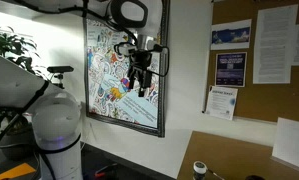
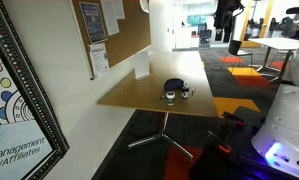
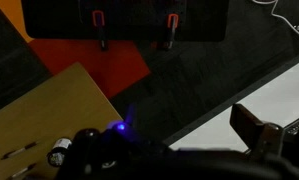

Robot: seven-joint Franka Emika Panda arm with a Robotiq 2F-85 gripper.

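My gripper [image 1: 139,88] hangs high in front of the framed colourful poster, well above and apart from the table. In the wrist view its dark fingers [image 3: 257,126] stand wide apart at the lower edge; the gripper is open, and nothing shows between them. A wooden table [image 2: 134,98] carries a black pouch [image 2: 175,85], a small jar [image 2: 170,99] and another small cup-like item [image 2: 185,92]. From above, a jar [image 3: 59,151] sits near the table's edge, beside two thin stick-like items [image 3: 19,149].
A white upright panel [image 2: 141,66] stands on the table toward the wall. The pinboard [image 1: 251,75] and poster [image 1: 124,75] are behind. Dark floor [image 3: 164,85] with a red patch lies below the gripper. The table's far half is largely bare.
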